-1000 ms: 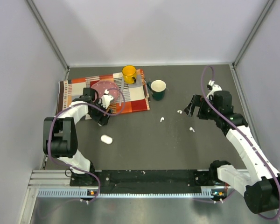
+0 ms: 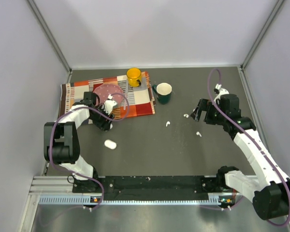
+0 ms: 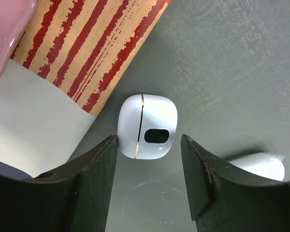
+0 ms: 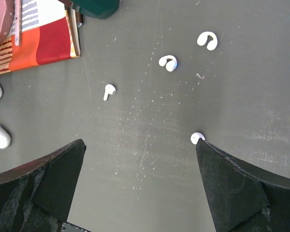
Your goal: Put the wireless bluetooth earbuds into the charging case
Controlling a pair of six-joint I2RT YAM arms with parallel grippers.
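Note:
My left gripper is part open over a white case (image 3: 130, 121) with a gold seam and dark window, one fingertip close to its left side. A second white case (image 3: 256, 165) lies to its right, also seen (image 2: 110, 144) in the top view. In the right wrist view, several small white earbuds lie scattered: a stemmed one (image 4: 109, 90), curved ones (image 4: 167, 63), and one (image 4: 197, 138) near my right gripper's fingertips. My right gripper (image 2: 199, 108) hangs open above them, nothing between its fingers.
A striped cloth (image 2: 142, 106) with a pink plate (image 2: 106, 89) lies at back left. A yellow mug (image 2: 134, 77) and a green mug (image 2: 163, 94) stand at the back. The middle and front of the table are mostly clear.
My left gripper has shifted very slightly around the case near the cloth. The right arm and the scattered pieces have not moved.

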